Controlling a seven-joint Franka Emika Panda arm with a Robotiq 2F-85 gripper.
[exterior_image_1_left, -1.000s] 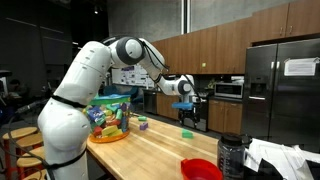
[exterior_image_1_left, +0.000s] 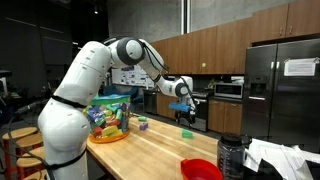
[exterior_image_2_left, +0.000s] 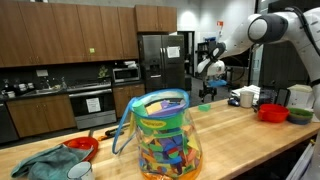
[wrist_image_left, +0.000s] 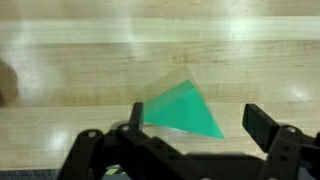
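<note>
On the wooden table lies a green piece (exterior_image_1_left: 187, 134), seen in the wrist view as a flat-sided teal-green wedge (wrist_image_left: 184, 108). My gripper (exterior_image_1_left: 184, 121) hangs above the table near this piece, pointing down. In the wrist view the two fingers of my gripper stand wide apart with nothing held between them. The green piece lies on the table below and ahead of that gap, its near edge reaching toward the fingers. In exterior view 2 the green piece (exterior_image_2_left: 205, 107) shows small at the far part of the table.
A red bowl (exterior_image_1_left: 199, 170) and a black canister (exterior_image_1_left: 231, 156) stand at the table's near right. A colourful basket (exterior_image_1_left: 108, 124) is at the left, with small blocks (exterior_image_1_left: 143, 124) beyond it. A dark brown thing (wrist_image_left: 8, 82) edges the wrist view. Mid-table is clear.
The arm has lowered and shifted slightly, with the gripper now a little closer to the table. The green piece stays in place.
</note>
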